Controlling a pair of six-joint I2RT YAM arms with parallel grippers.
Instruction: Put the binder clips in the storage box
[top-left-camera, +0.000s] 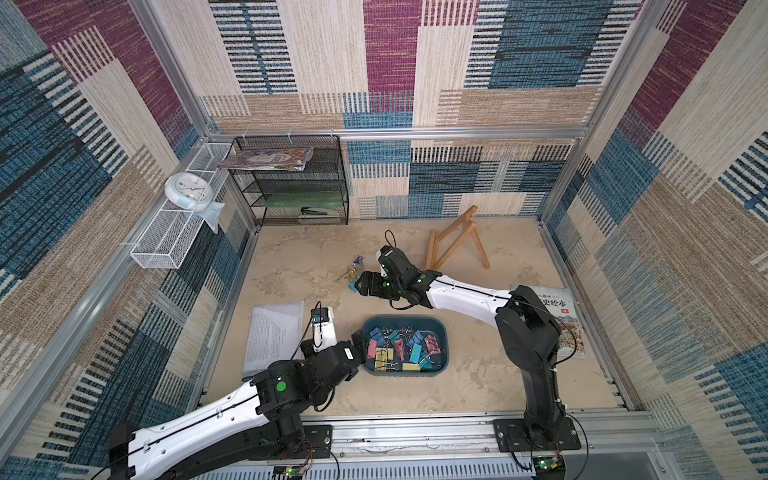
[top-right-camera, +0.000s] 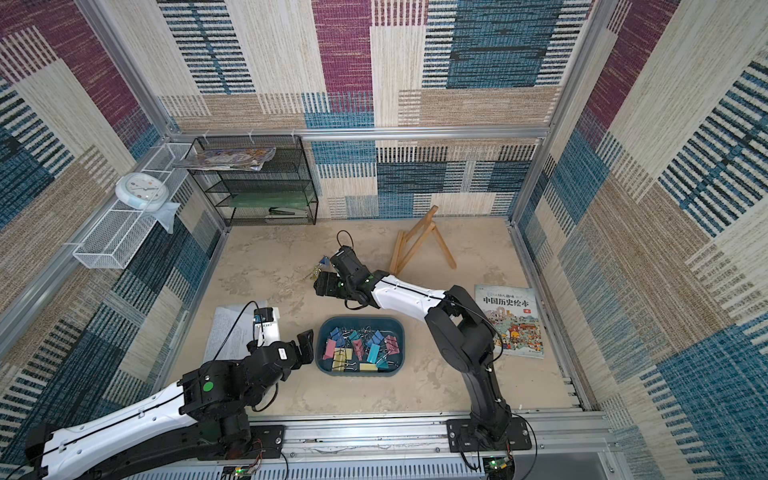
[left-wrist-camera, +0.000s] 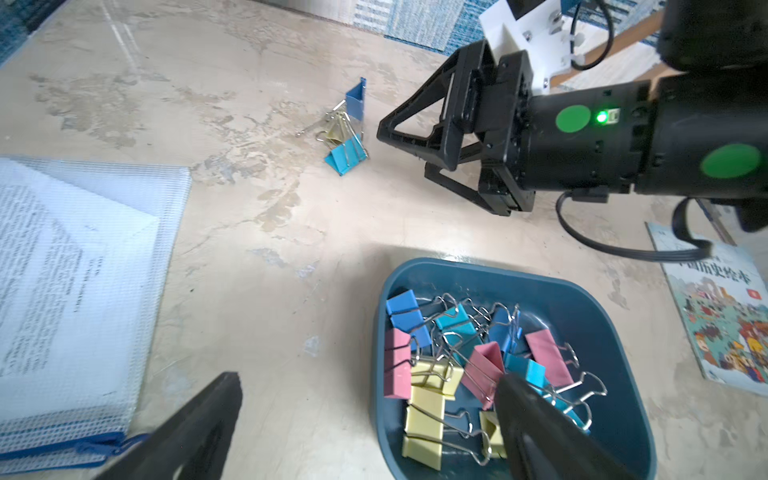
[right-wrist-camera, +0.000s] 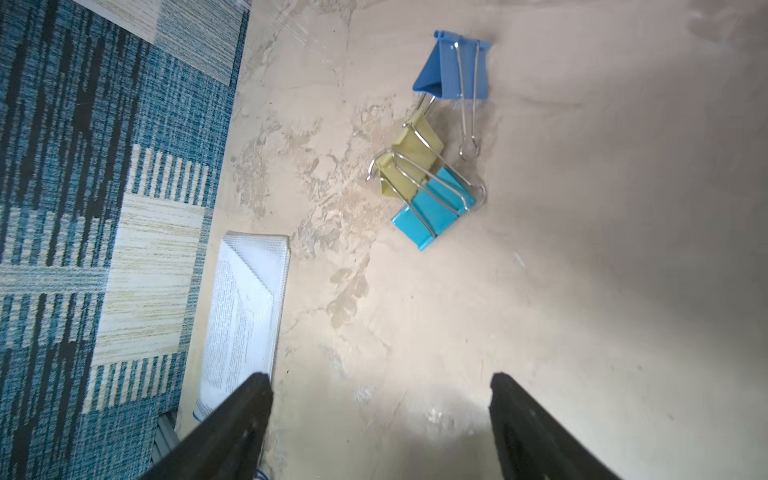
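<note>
A blue clip (right-wrist-camera: 468, 68), a yellow clip (right-wrist-camera: 404, 156) and a cyan clip (right-wrist-camera: 432, 208) lie bunched on the table, just left of my right gripper (top-left-camera: 364, 281), which hovers near them, open and empty. The dark teal storage box (left-wrist-camera: 596, 312) at the front centre holds several pink, yellow, blue and cyan binder clips. My left gripper is open with nothing between its fingers, at the box's left side.
A paper folder (left-wrist-camera: 72, 304) lies front left, a picture book (top-right-camera: 512, 320) at the right. A wooden stand (top-right-camera: 412, 248) and a wire rack (top-left-camera: 296, 200) stand at the back. The back-left table is clear.
</note>
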